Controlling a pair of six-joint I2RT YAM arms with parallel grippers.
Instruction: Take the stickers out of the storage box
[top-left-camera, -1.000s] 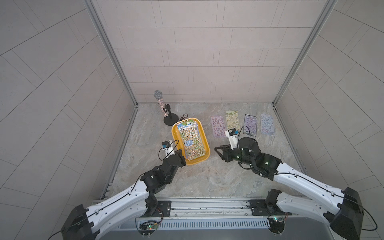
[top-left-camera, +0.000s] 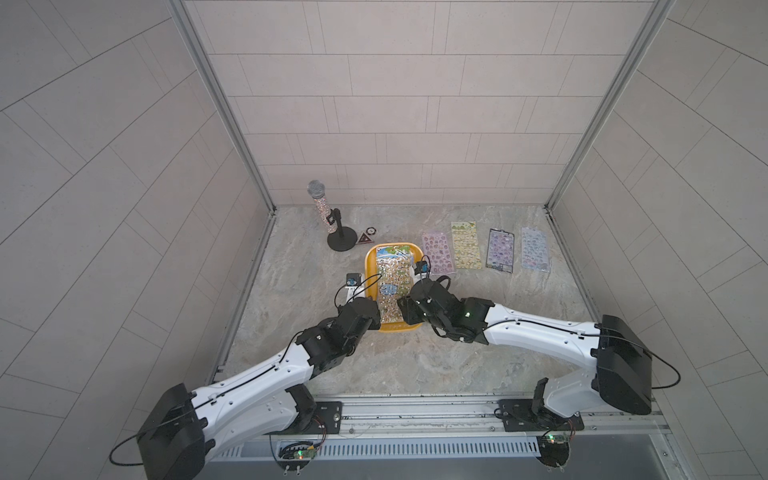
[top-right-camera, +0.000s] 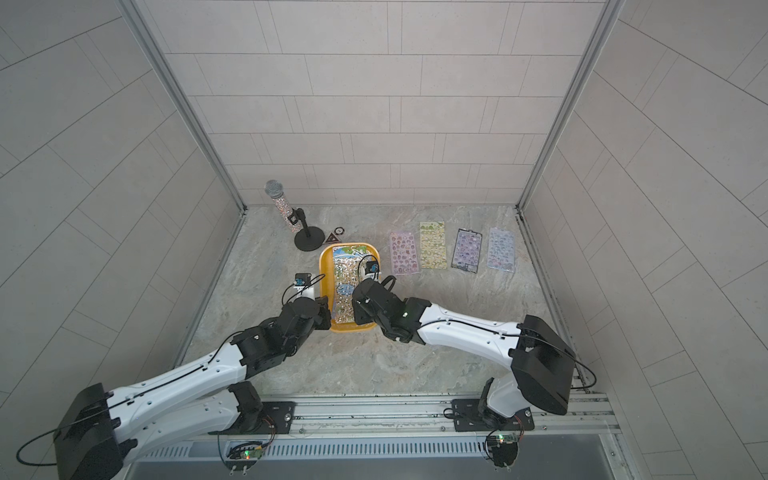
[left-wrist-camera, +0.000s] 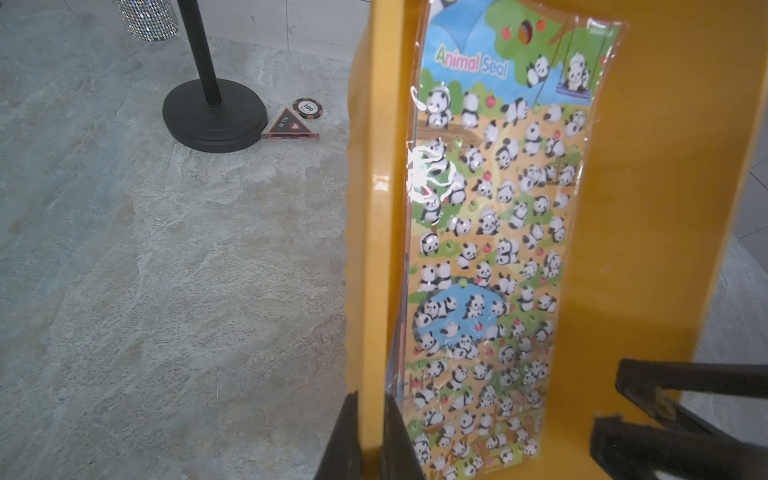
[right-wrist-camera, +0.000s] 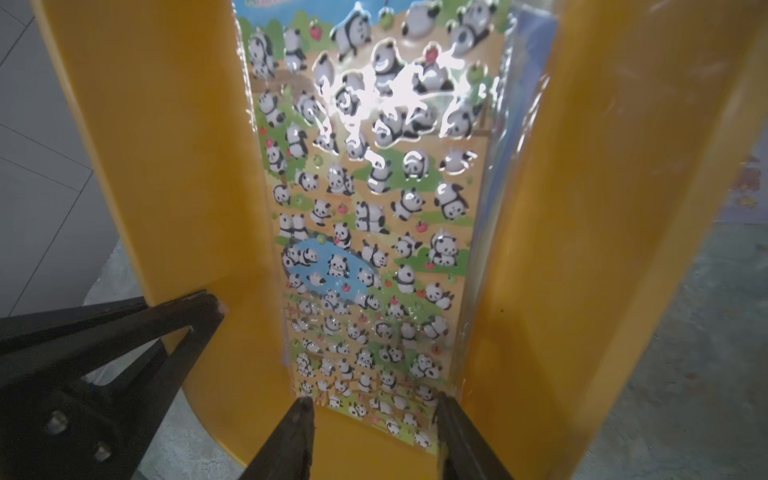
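An orange storage box (top-left-camera: 372, 268) holds a sheet of panda "Animal Seal" stickers (left-wrist-camera: 488, 240) with something more under it. My left gripper is shut on the box's left rim, seen between its fingers in the left wrist view. My right gripper is part open over the sticker sheet near its lower end, with nothing seen held between its fingers. In both top views the two wrists partly cover the box.
A microphone on a black stand (top-left-camera: 341, 237) stands at back left, beside a small triangle (left-wrist-camera: 288, 124) and round chip (left-wrist-camera: 307, 107). Several sticker sheets (top-left-camera: 465, 245) lie in a row right of the box. The front of the table is clear.
My right gripper has moved left from beside the box to over it. My left gripper and the box have shifted right, and the box now lies straighter.
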